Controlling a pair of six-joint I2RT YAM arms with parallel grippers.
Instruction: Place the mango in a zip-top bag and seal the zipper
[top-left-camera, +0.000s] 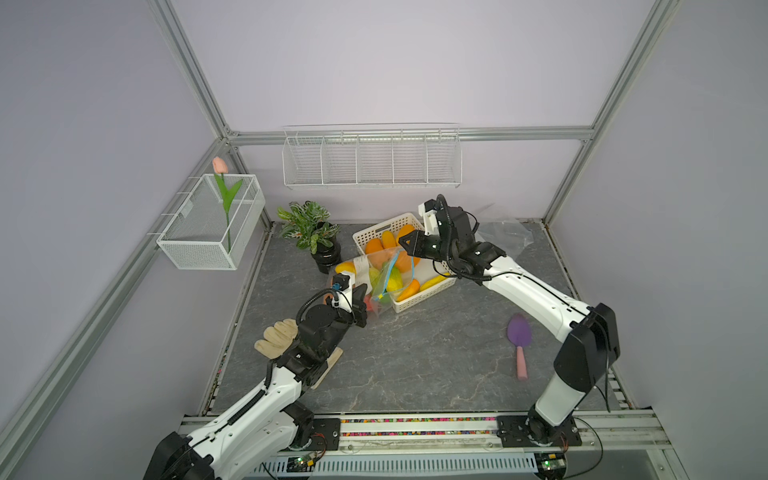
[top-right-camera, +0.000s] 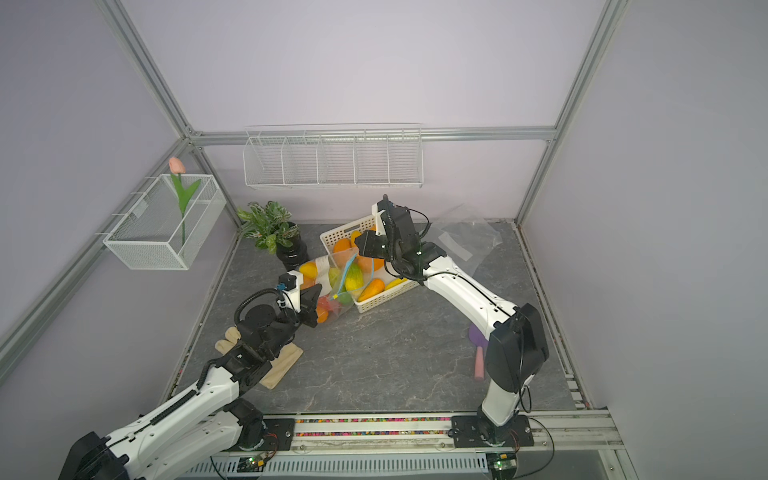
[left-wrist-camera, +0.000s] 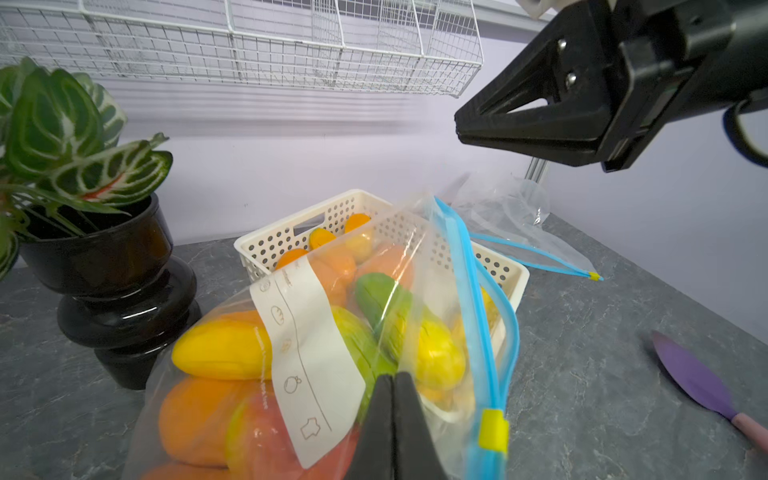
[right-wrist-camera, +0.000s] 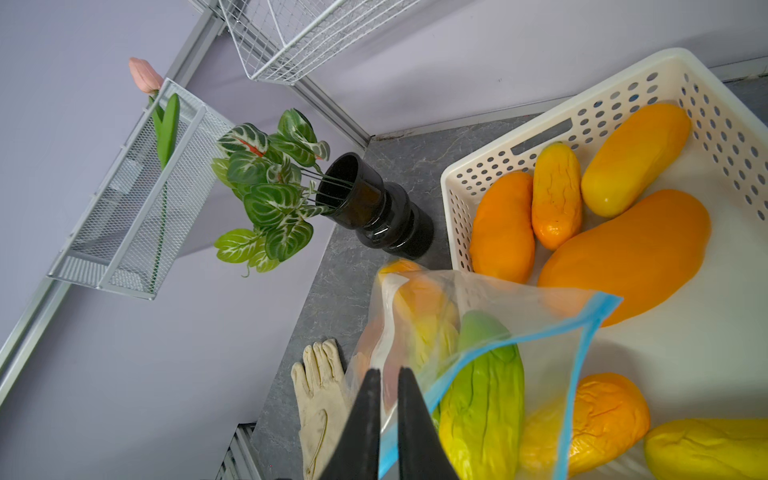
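Observation:
The zip bag (left-wrist-camera: 312, 360), clear with a blue zipper (left-wrist-camera: 464, 280) and yellow slider (left-wrist-camera: 493, 429), holds several fruits, including red, orange, yellow and green ones, and leans against the front-left of the fruit basket (right-wrist-camera: 560, 120). My left gripper is shut at the bag's front, with no fruit between its fingers; whether it pinches any plastic is unclear. My right gripper hangs above the bag's zipper and the basket, its tips close together in its wrist view; how far they are parted is hard to tell.
A potted plant (top-left-camera: 325, 252) stands back left, gloves (top-left-camera: 276, 340) lie front left, a purple spatula (top-left-camera: 518, 329) lies right. A second empty zip bag (left-wrist-camera: 520, 224) lies behind the basket on the right. The front middle of the table is clear. Wire baskets (top-left-camera: 372, 156) hang on the walls.

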